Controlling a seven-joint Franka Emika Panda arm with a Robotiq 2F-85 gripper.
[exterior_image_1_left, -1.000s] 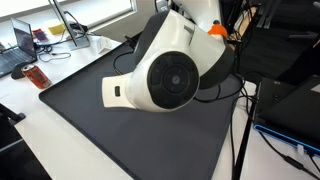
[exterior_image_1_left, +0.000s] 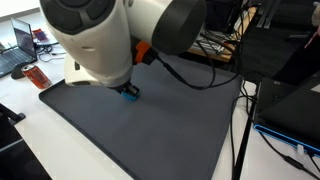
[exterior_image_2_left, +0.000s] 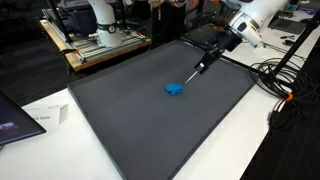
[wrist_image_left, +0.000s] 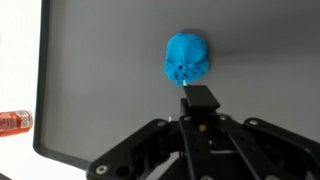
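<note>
A small blue, rounded, wrinkled thing (wrist_image_left: 187, 57) lies on the dark grey board; in exterior view 2 the same blue thing (exterior_image_2_left: 174, 88) is near the board's middle. My gripper is shut on what looks like a thin pale stick (exterior_image_2_left: 191, 77), which slants down toward the blue thing. The stick's end reaches its near edge; whether they touch or are joined I cannot tell. In exterior view 1 the white arm (exterior_image_1_left: 100, 45) covers most of the gripper, and just part of the blue thing (exterior_image_1_left: 129, 96) shows beneath it.
The board (exterior_image_2_left: 130, 125) is otherwise mostly clear. Beside its edge stands a red can (exterior_image_1_left: 37, 77). Black cables (exterior_image_2_left: 290, 85) bunch up beyond the board on the arm's side. A laptop (exterior_image_1_left: 22, 40) is at the back left.
The arm has swung up and left in exterior view 1, its round black joint cover turning out of view. The blue thing now shows beneath it; earlier it was not visible there.
</note>
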